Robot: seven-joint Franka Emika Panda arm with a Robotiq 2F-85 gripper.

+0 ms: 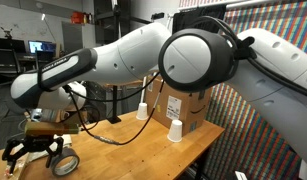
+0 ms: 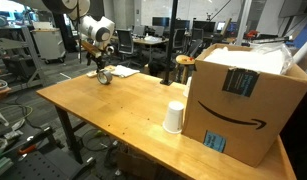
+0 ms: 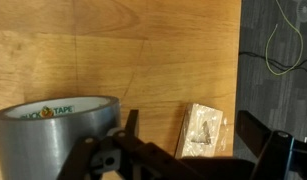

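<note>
My gripper stands open in the wrist view, its two dark fingers wide apart at the bottom. Between and below them, a small tan block with a dark mark lies near the table edge; nothing shows gripped. Close to the left finger is a grey roll of duct tape with a white core reading "TAPE". Exterior view 1 has the gripper low at the table's left end, just left of the tape roll. From the other side, the roll appears near the far end of the table.
An Amazon cardboard box and a white cup occupy the opposite end of the wooden table. Another white cup stands farther back. The middle of the tabletop is clear. A dark floor with a cable lies beyond the edge.
</note>
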